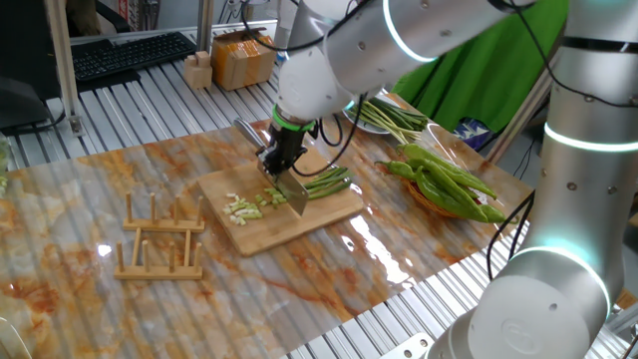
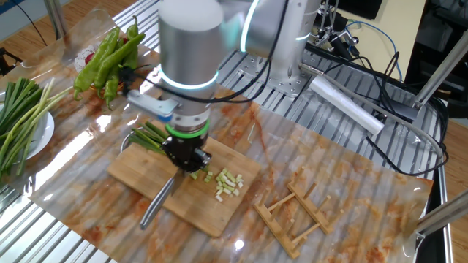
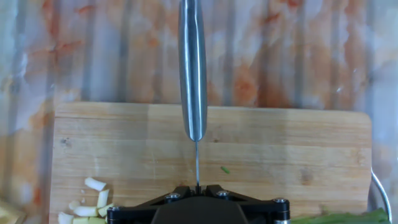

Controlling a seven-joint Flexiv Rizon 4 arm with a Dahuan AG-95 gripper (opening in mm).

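My gripper (image 1: 276, 166) is shut on a kitchen knife near where the handle meets the blade. The metal handle (image 3: 193, 74) juts straight out from between the fingers in the wrist view. In exterior view 1 the broad blade (image 1: 293, 193) points down at the wooden cutting board (image 1: 329, 211), beside the scallions; whether its edge touches the board is unclear. Cut white and pale green pieces (image 2: 229, 183) lie scattered on the board, on one side of the blade. Uncut green scallion stalks (image 1: 326, 181) lie on the other side, partly hidden by the arm in exterior view 2.
A wooden peg rack (image 1: 159, 271) stands left of the board. Long green peppers (image 1: 439, 184) fill a basket to the right, and a plate of scallions (image 2: 25, 124) sits behind. A cardboard box (image 1: 242, 60) is at the back. Bare tabletop lies in front of the rack.
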